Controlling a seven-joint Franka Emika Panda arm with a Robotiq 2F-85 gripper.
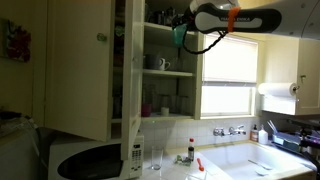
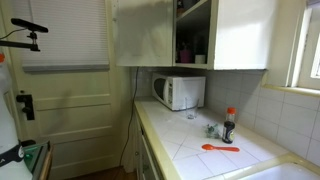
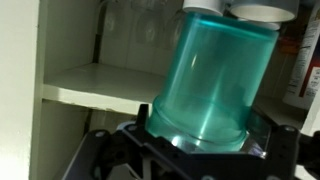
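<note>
A translucent teal cup fills the middle of the wrist view; its far end reaches up near some white cups. My gripper has its dark fingers on either side of the cup's near end. Whether they touch it cannot be made out. In exterior view 1 the same teal cup shows at the gripper, high in front of the open cabinet's right side. The arm reaches in from the upper right.
The cabinet shelf lies beside the cup, with clear glasses above. An open cabinet door stands to the left. Below are a microwave, a sauce bottle and a red spoon on the tiled counter.
</note>
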